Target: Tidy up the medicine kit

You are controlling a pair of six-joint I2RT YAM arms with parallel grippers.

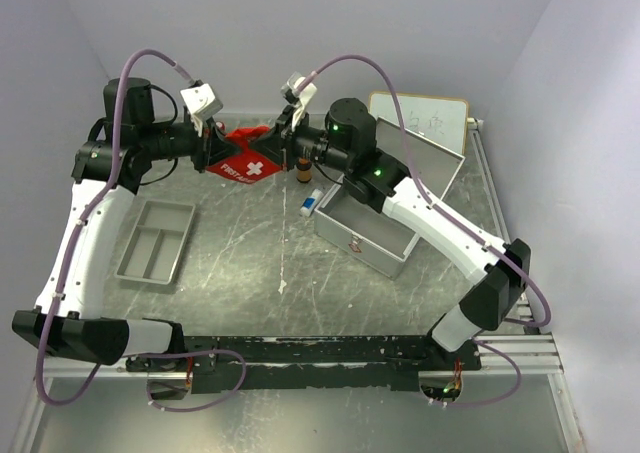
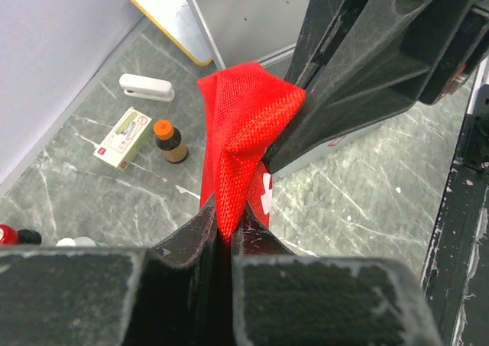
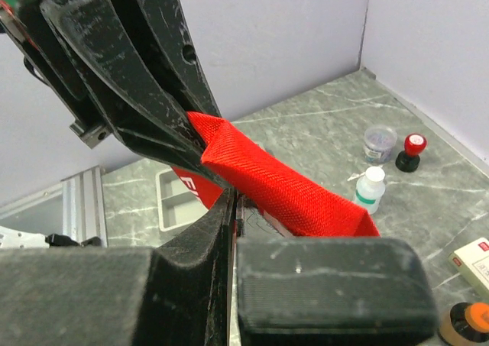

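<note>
A red first-aid pouch [image 1: 250, 165] with a white cross is held up above the table between both arms. My left gripper is shut on one end of the pouch, whose red cloth [image 2: 243, 124] bunches up from the fingers. At the pouch's opposite side, my right gripper is shut right against the cloth. Whether a thin part is pinched between its tips I cannot tell. To the right stands the grey medicine box [image 1: 368, 235], its lid [image 1: 425, 163] open and its visible interior empty.
A grey divided tray [image 1: 158, 241] lies at left. Behind the pouch stand a brown bottle [image 2: 170, 141], a carton [image 2: 124, 138], a white bottle [image 3: 370, 189], a jar [image 3: 380, 143] and a red stamp [image 3: 411, 152]. A blue-white item [image 1: 311, 203] lies beside the box. The front table is clear.
</note>
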